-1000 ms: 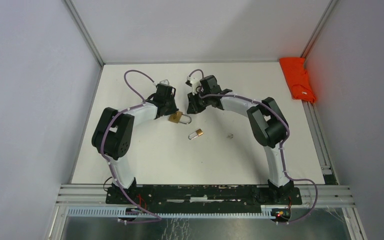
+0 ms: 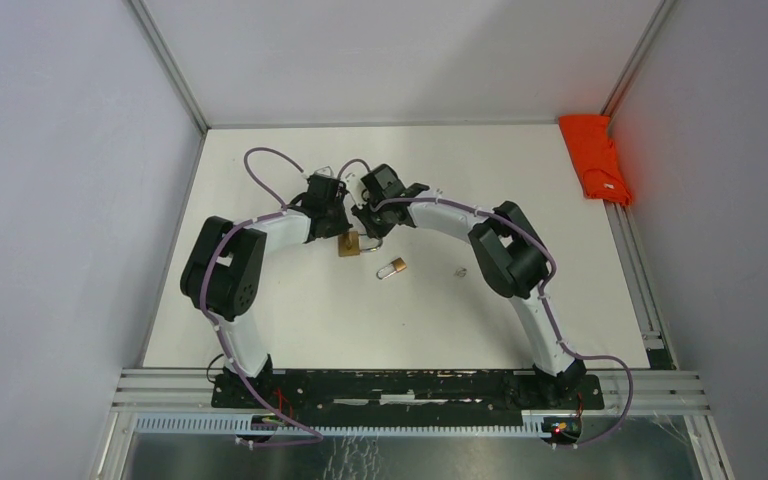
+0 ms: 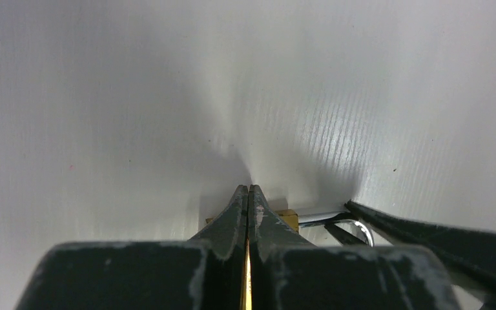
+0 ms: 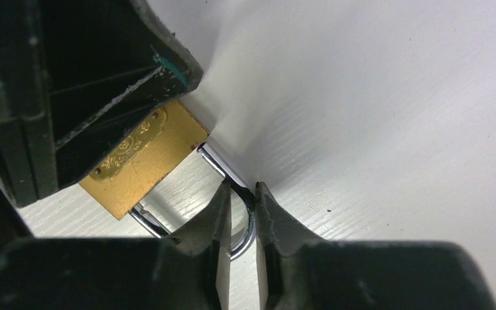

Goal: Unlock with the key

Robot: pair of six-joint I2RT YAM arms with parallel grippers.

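Observation:
The large brass padlock (image 2: 348, 246) lies on the white table, its steel shackle (image 4: 219, 161) pointing right. My left gripper is shut over the brass body, its fingertips together; whether anything thin is between them cannot be seen. My right gripper is at the shackle, fingertips close together on either side of the bar near its bend, and in the left wrist view its dark fingers reach the shackle from the right. No key can be made out at either gripper.
A smaller padlock (image 2: 397, 265) lies nearer the front. A small silver item (image 2: 460, 271) is to its right, too small to tell. An orange cloth (image 2: 590, 155) sits at the back right. The table's front middle is clear.
My right gripper has moved left and forward onto the big padlock's shackle, and the padlock has turned slightly. My left gripper has moved slightly toward the front.

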